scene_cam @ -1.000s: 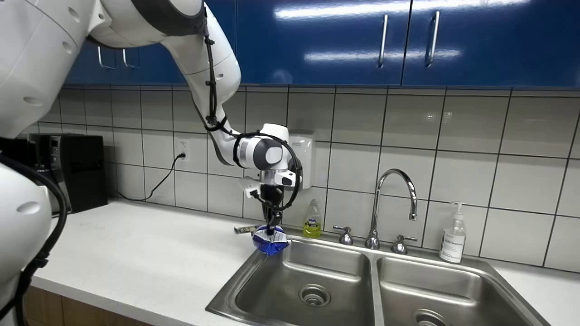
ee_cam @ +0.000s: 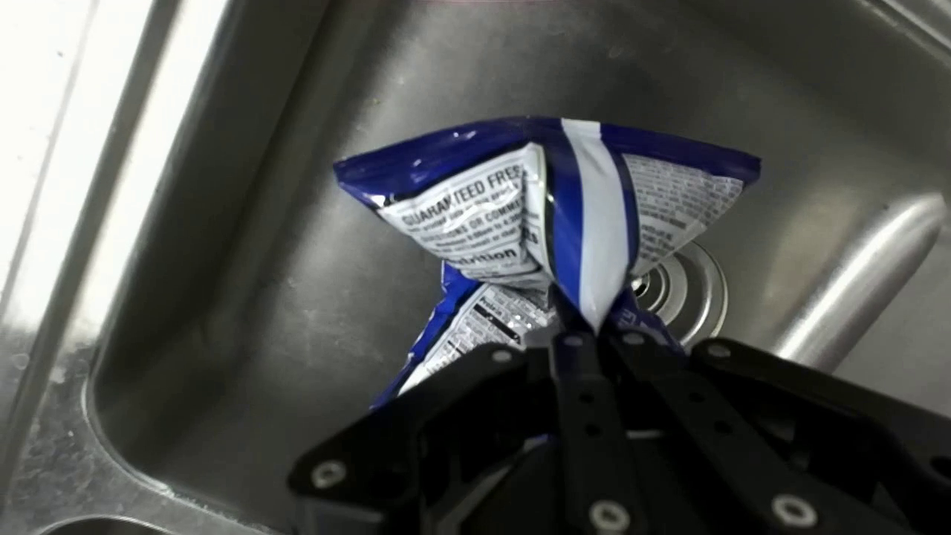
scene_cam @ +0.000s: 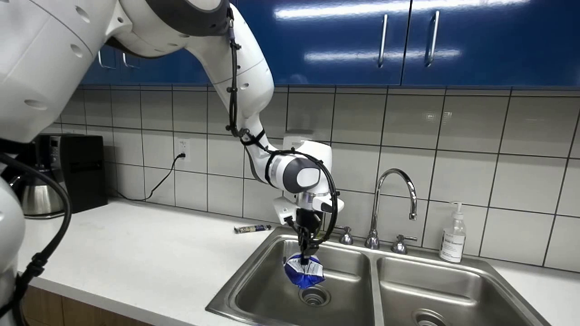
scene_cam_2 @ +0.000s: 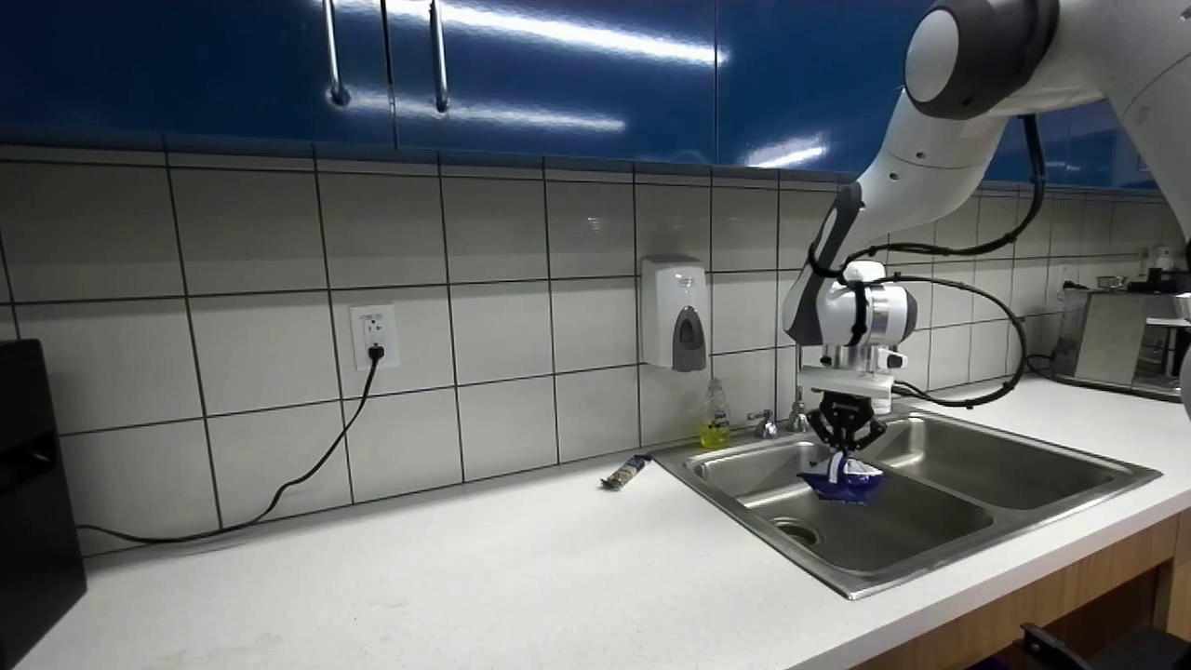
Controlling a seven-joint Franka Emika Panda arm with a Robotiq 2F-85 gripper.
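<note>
A crumpled blue and white snack bag (scene_cam: 303, 272) hangs from my gripper (scene_cam: 304, 260) over the left basin of the steel sink (scene_cam: 251, 259). In the wrist view the fingertips (ee_cam: 575, 342) are shut on the pinched middle of the bag (ee_cam: 499, 214), whose printed ends flare out to both sides. Behind it the basin's drain (ee_cam: 704, 290) is partly covered. Exterior view 2 has the bag (scene_cam_2: 843, 480) just below my gripper (scene_cam_2: 845, 448), within the basin's outline; whether it touches the basin floor is hard to tell.
The chrome faucet (scene_cam: 377, 206) rises behind the sink's divider, with a soap pump bottle (scene_cam: 453, 236) to its right. A small wrapped bar (scene_cam_2: 626, 471) lies on the counter near the sink. Left of it, the white counter (scene_cam: 147, 244) is mostly clear.
My gripper has moved right and lower with the bag, from above the sink's back left edge to over the left basin. The arm now mostly hides the yellow soap bottle.
</note>
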